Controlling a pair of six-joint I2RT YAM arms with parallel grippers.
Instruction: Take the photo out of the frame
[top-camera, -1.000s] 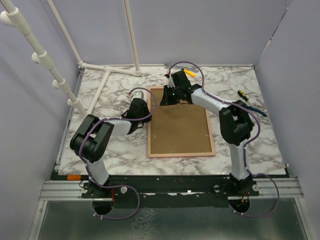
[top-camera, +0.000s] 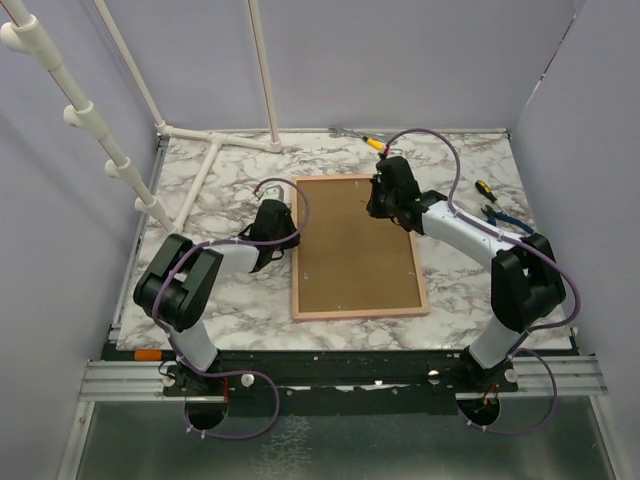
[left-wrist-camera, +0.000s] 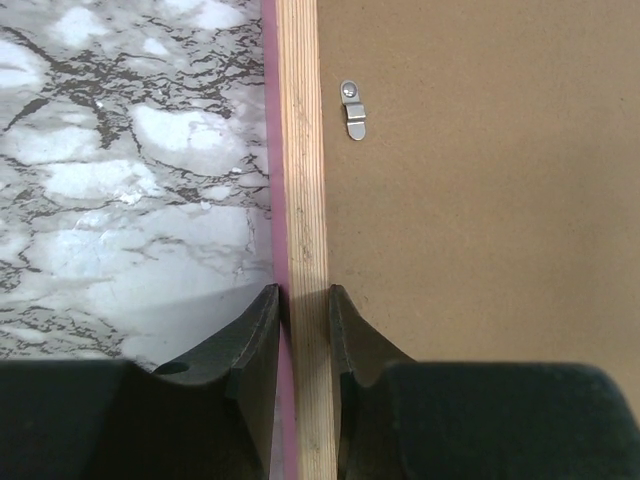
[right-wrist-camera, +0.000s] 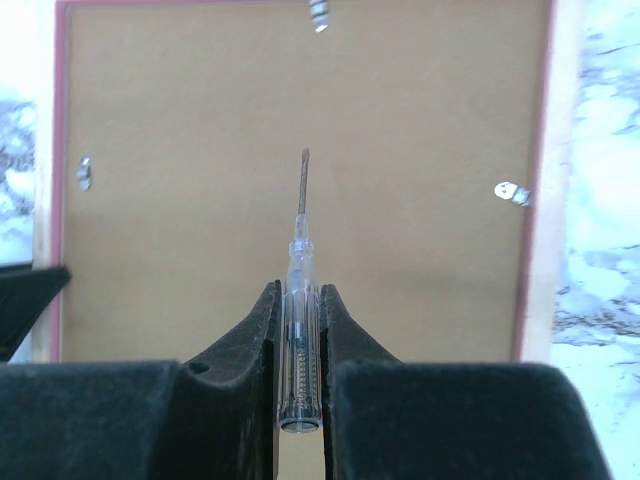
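The frame (top-camera: 359, 306) lies back up on the table, its brown backing board (left-wrist-camera: 470, 170) inside a pink-and-wood rim (left-wrist-camera: 300, 150). My left gripper (top-camera: 290, 237) is shut on the left rim, near a metal clip (left-wrist-camera: 353, 110). My right gripper is shut on a screwdriver (right-wrist-camera: 298, 370) with a clear handle, its tip pointing over the board. More clips show in the right wrist view at the top (right-wrist-camera: 319, 14), left (right-wrist-camera: 84, 172) and right (right-wrist-camera: 512, 193).
Pliers (top-camera: 508, 218) and a yellow screwdriver (top-camera: 484, 190) lie at the right; another yellow-handled tool (top-camera: 374, 142) is at the back. White pipes (top-camera: 200, 180) stand at the left and back left.
The right arm has moved rightward with the screwdriver, away from the left side of the frame. The left gripper and frame have shifted very slightly left.
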